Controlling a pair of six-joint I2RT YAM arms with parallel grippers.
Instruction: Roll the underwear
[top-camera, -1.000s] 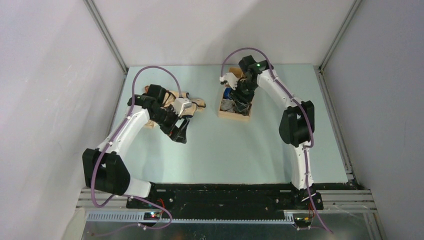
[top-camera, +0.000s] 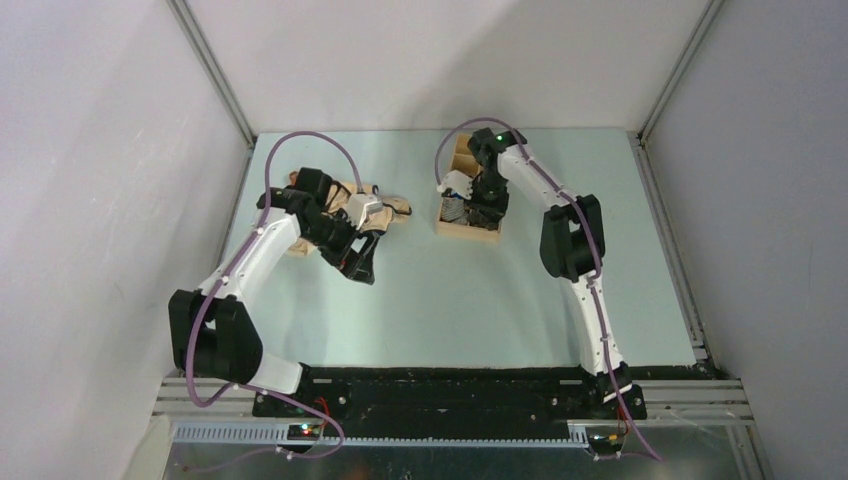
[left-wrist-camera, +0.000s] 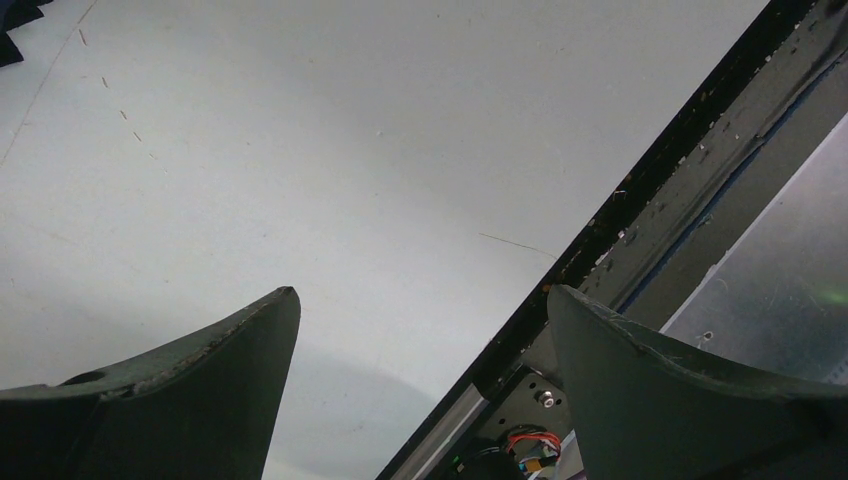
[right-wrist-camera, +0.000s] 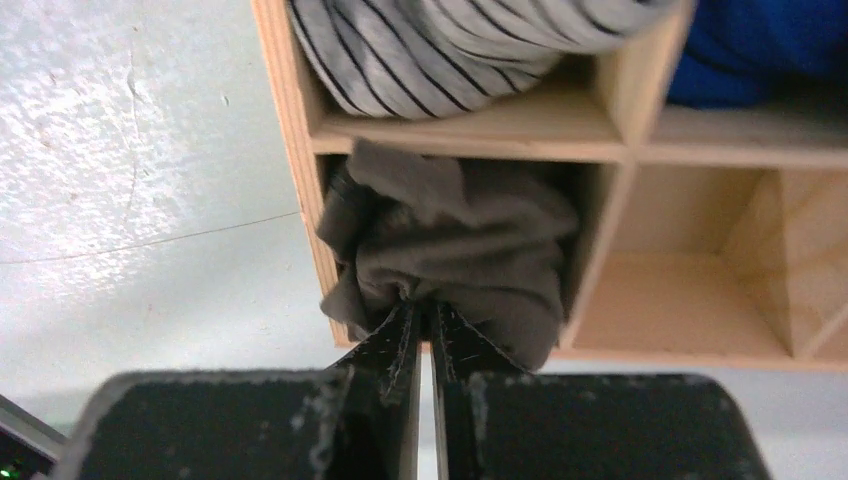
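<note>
In the right wrist view a crumpled dark grey-brown cloth (right-wrist-camera: 455, 250) fills one compartment of a wooden divided box (right-wrist-camera: 680, 345). My right gripper is shut on the near part of that cloth. Striped grey fabric (right-wrist-camera: 430, 55) and blue fabric (right-wrist-camera: 750, 40) occupy other compartments. In the top view the box (top-camera: 450, 229) is partly hidden under the right arm. My left gripper is open over the bare table, with nothing between its fingers.
A pile of beige cloth items (top-camera: 390, 205) with dark straps lies under the left arm. The table's front middle is clear (top-camera: 450, 310). The black front edge (left-wrist-camera: 640, 180) shows below the left gripper; walls surround the table.
The right arm has shifted toward the left and my right gripper now sits over the grey-brown cloth in the box, hiding more of it in the top view. The left arm is still.
</note>
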